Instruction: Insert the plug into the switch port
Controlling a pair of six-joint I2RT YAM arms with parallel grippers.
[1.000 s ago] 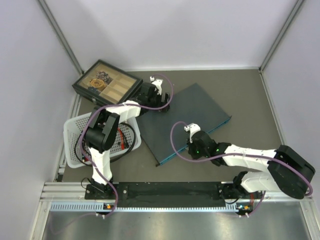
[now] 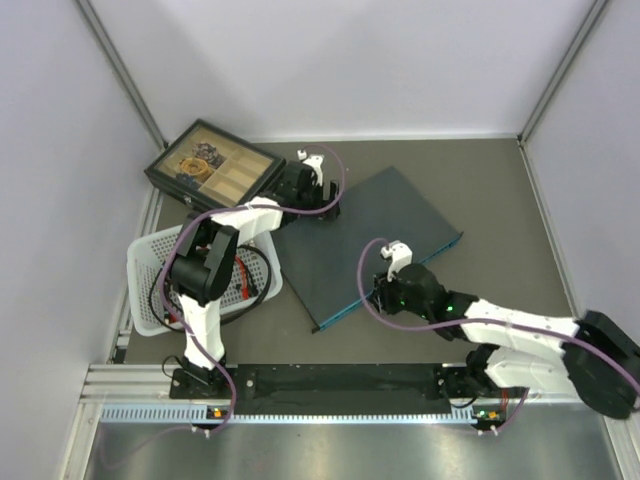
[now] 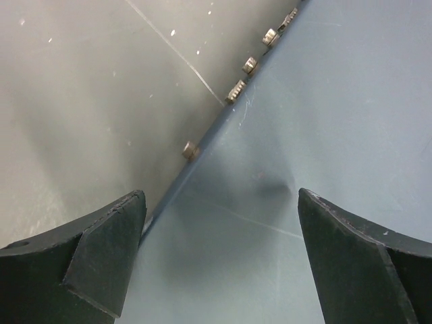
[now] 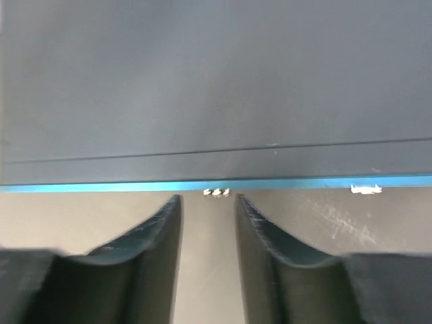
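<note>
A dark grey flat panel with a blue strip along its near right edge lies on the floor. My left gripper is over its upper left edge; in the left wrist view its fingers stand open above a smooth grey edge with small metal bits beside it. My right gripper is at the blue strip; in the right wrist view its blurred fingers are part open with nothing visible between them, just short of the strip and small pale bits on it. I cannot make out a plug or a port.
A compartment case with cables and small items stands at the back left. A white basket with cables and red-handled items sits at the left. Bare floor is free to the right; walls bound the area.
My right arm has shifted slightly, its wrist a little up and to the right in the top view. The left arm is nearly still.
</note>
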